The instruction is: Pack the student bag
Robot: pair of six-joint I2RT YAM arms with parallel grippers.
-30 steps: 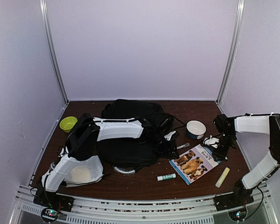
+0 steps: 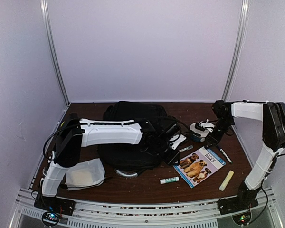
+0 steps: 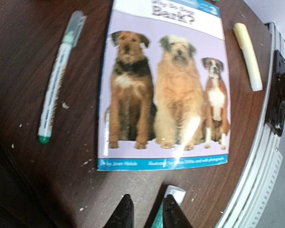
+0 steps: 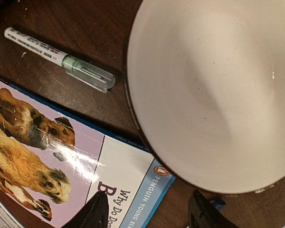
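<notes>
A black bag (image 2: pixel 126 154) lies open side unseen at the centre-left, partly under my left arm. My left gripper hangs by the book's left edge; a narrow gap parts its fingers and nothing shows between them. Beneath it lies a green-and-white glue stick (image 2: pixel 169 180). The dog book (image 2: pixel 199 166) is flat on the table, with a capped green pen (image 4: pixel 57 58) beside it. My right gripper is open above the book's top corner, close to a white bowl (image 4: pixel 213 95), its fingers wide apart and empty.
A pale yellow stick (image 2: pixel 226 180) and a dark-and-white marker (image 2: pixel 224 154) lie right of the book. A white pouch (image 2: pixel 84 175) sits front left. Bare table (image 2: pixel 137 189) shows along the front.
My right gripper has moved left and back, and now partly covers the white bowl; the marker has come into view. My left forearm has shifted left, hiding the yellow-green bowl.
</notes>
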